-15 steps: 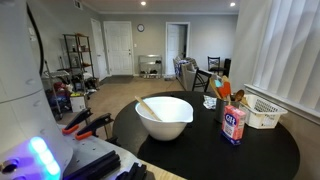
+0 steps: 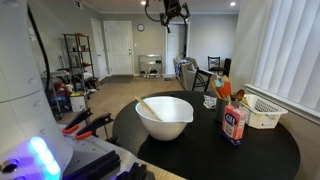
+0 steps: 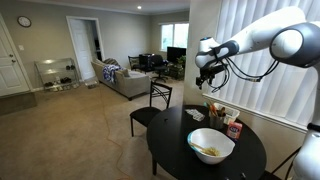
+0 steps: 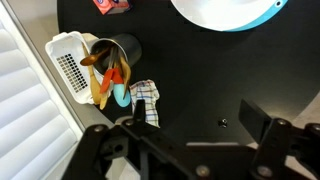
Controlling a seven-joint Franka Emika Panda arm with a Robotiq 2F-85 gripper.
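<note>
A white bowl [image 2: 168, 126] stands on the round black table, with a wooden spoon [image 2: 149, 109] leaning on its rim. Part of the bowl [image 4: 228, 12] also shows at the top of the wrist view. Right of it is a red and white carton [image 2: 233, 123]. Behind the carton, a metal canister [image 4: 130, 46] holds several utensils with wooden and coloured handles. Beside the canister lies a checked cloth [image 4: 146, 96]. High above the table, my gripper is open and pointing down, with nothing between its fingers.
A white basket [image 2: 264, 114] sits by the window blinds, near the canister. A dark chair [image 3: 153, 101] stands at the far side of the table. Bare black tabletop [image 4: 190, 75] lies between the cloth and the bowl.
The gripper has come into exterior view 1 at the top middle, where it was absent before. Bowl, spoon, carton and canister have stayed put.
</note>
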